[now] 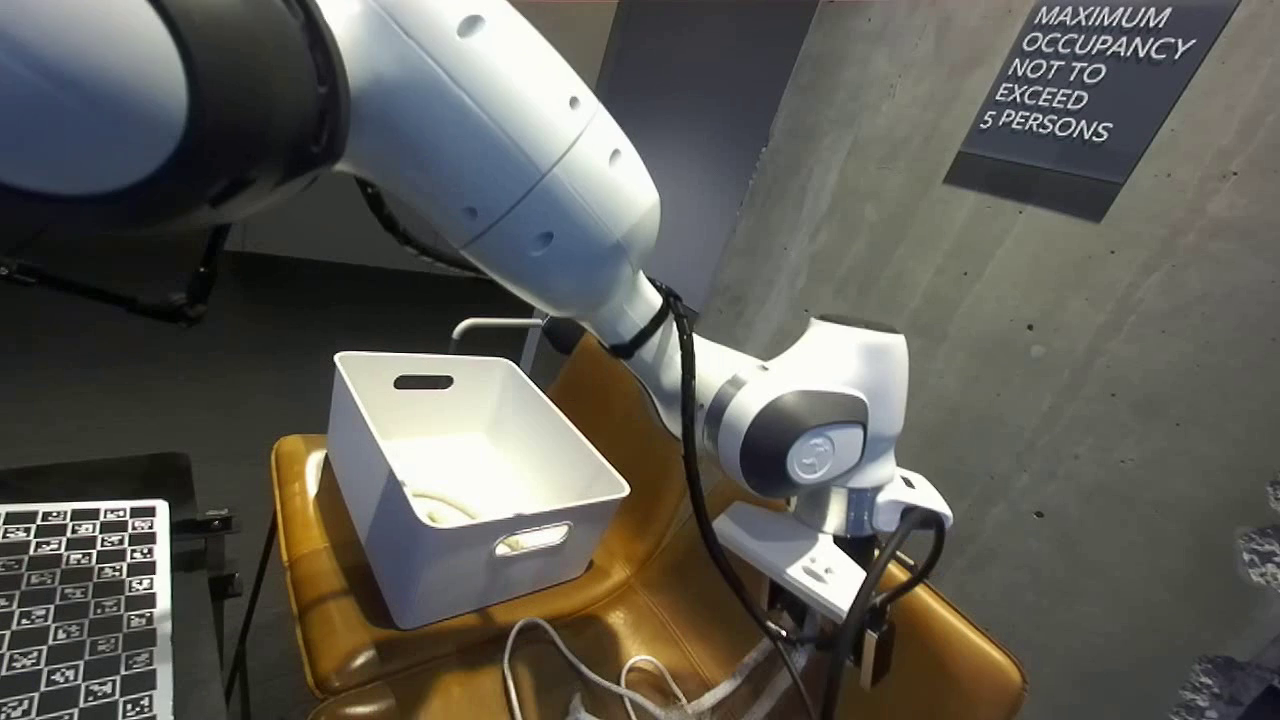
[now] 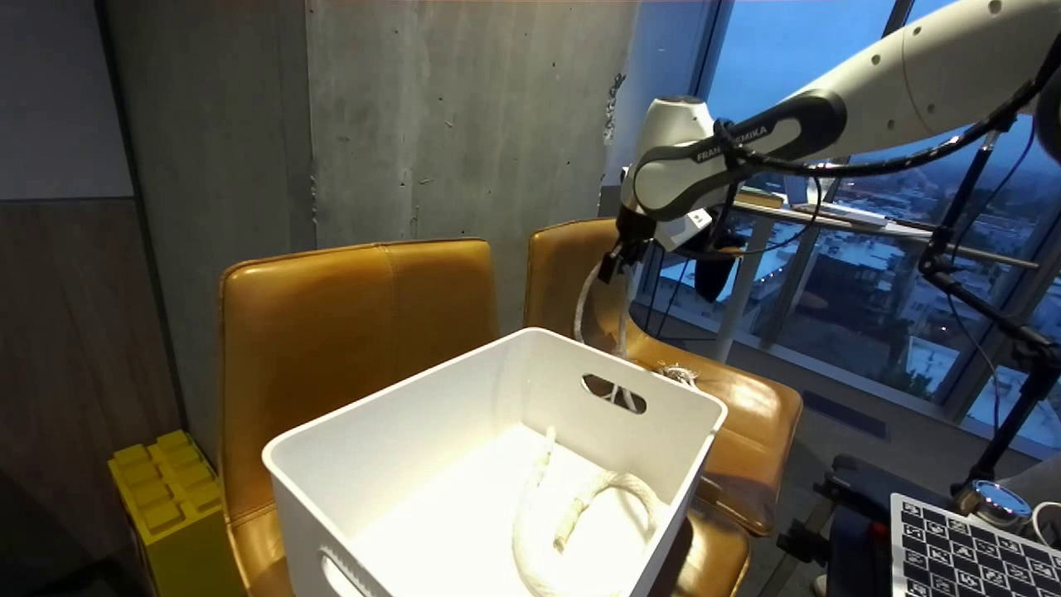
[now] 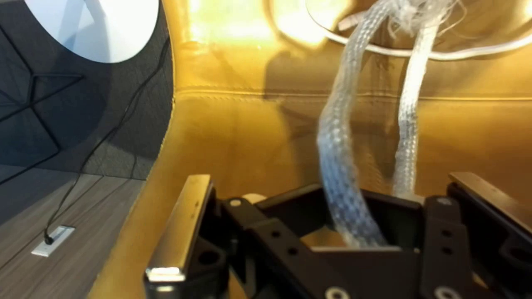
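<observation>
A pale braided rope (image 3: 336, 134) rises in two strands from the chair to my gripper (image 2: 609, 267), seen in the wrist view. One strand runs in among the black fingers (image 3: 294, 199); the other disappears behind the right side. The fingers are shut and the rope hangs from them, though the contact itself is hidden. Its frayed lower part (image 3: 416, 17) lies toward the seat. A white bin (image 2: 418, 383) stands on the neighbouring chair, away from the gripper. Inside lies another pale rope (image 2: 532, 537), curved across the floor of the bin.
The gripper is over the tan chair (image 2: 751, 408) beside the bin. A thin white cord (image 3: 479, 54) lies on its seat. Behind the chairs stands a concrete wall (image 1: 1044, 360). A patterned board (image 1: 84, 612) is at the near left, and the bin's top is clear.
</observation>
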